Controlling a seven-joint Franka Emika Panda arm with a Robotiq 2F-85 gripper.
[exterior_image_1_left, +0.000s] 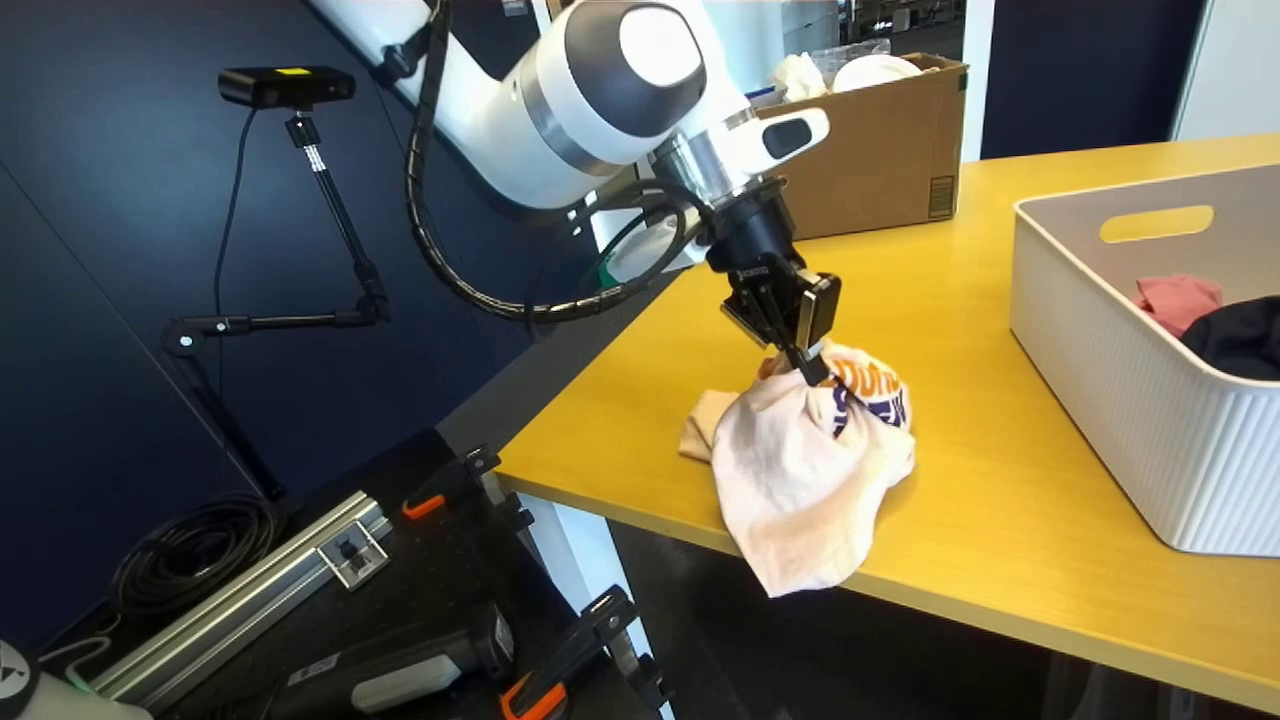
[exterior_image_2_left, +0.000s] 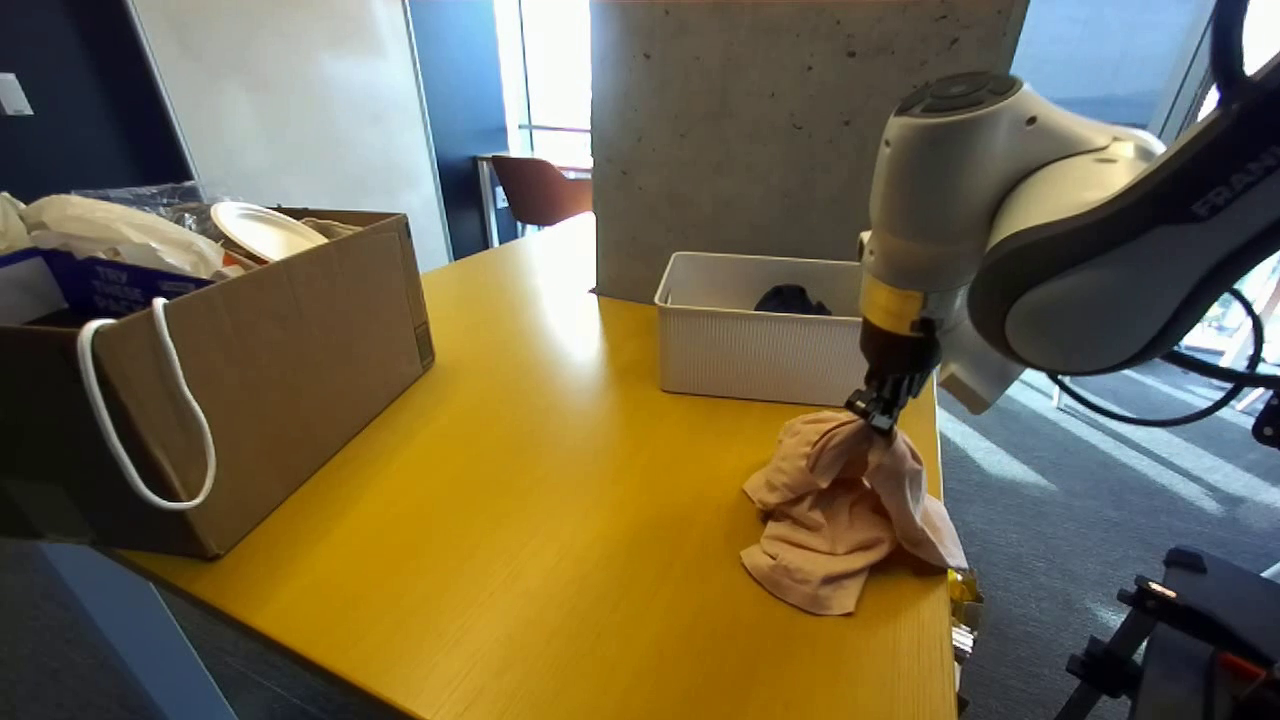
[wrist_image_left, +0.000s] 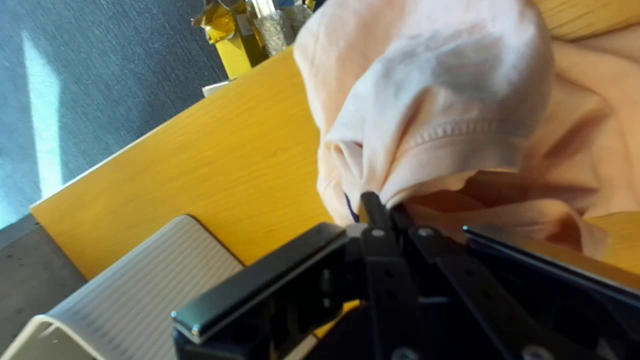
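A crumpled peach cloth (exterior_image_1_left: 810, 480) with orange and purple lettering lies bunched at the table's edge, one corner hanging over the side. My gripper (exterior_image_1_left: 816, 366) is shut on a pinched fold at its top. Seen from the other side, the same cloth (exterior_image_2_left: 846, 528) is drawn up in a peak beneath the gripper (exterior_image_2_left: 878, 414), its lower folds resting on the tabletop. From the wrist, the fabric (wrist_image_left: 420, 120) runs up to the closed fingertips of the gripper, where it gathers in tight creases.
A white ribbed bin (exterior_image_1_left: 1080, 360) with a pink cloth (exterior_image_1_left: 1179, 300) and a black cloth (exterior_image_1_left: 1242, 336) inside stands on the table. A cardboard box (exterior_image_2_left: 312, 384) full of odds and ends sits farther off. The yellow tabletop (exterior_image_2_left: 540, 480) between them is clear.
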